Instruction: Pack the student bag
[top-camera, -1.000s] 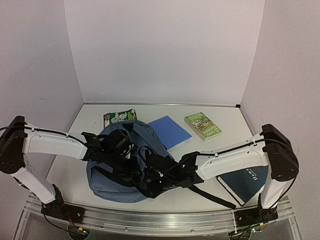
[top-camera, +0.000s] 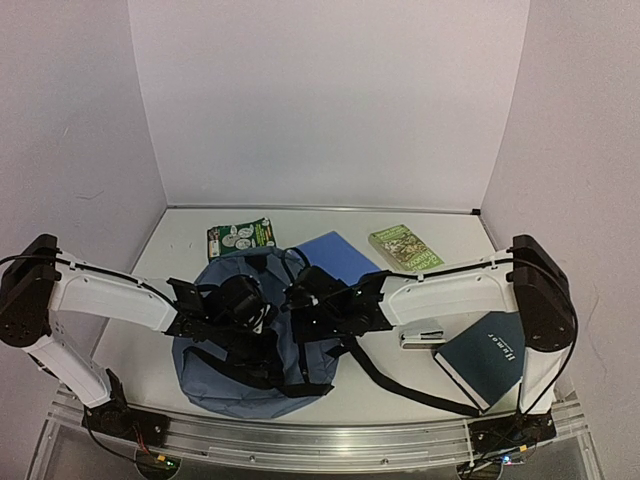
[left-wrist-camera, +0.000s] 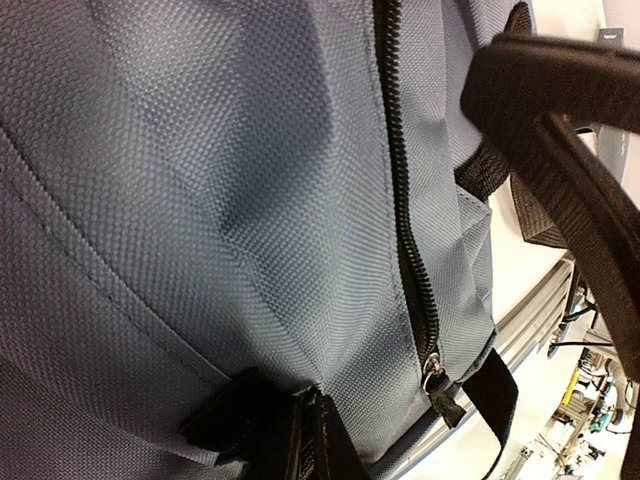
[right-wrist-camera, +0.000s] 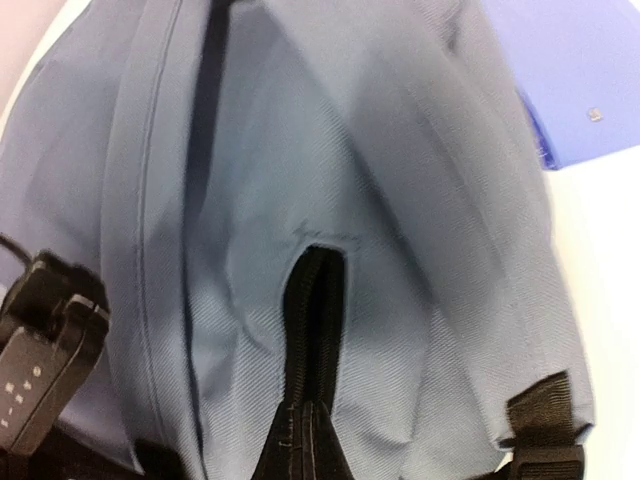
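Note:
The blue-grey backpack (top-camera: 255, 390) lies on the left half of the table, under both arms. In the left wrist view, my left gripper is shut low over the bag's cloth, and black fabric (left-wrist-camera: 235, 410) lies right against its tips; whether any is pinched cannot be seen. A zip (left-wrist-camera: 405, 190) with a metal pull runs to its right. My right gripper is shut in front of a black zip end (right-wrist-camera: 318, 320) on the bag; nothing shows clearly between its fingers. A blue folder (top-camera: 340, 255) lies just behind the bag.
A green patterned book (top-camera: 240, 237) sits behind the bag. A thick green book (top-camera: 405, 247) lies at the back right, a dark teal book (top-camera: 490, 352) at the front right. A small light-coloured item (top-camera: 422, 334) is beside it. A black strap (top-camera: 410, 392) stretches across the front.
My right gripper has moved back from the table's front edge, baring the small item by the teal book. The bag's right side has shifted slightly. My left arm has barely moved.

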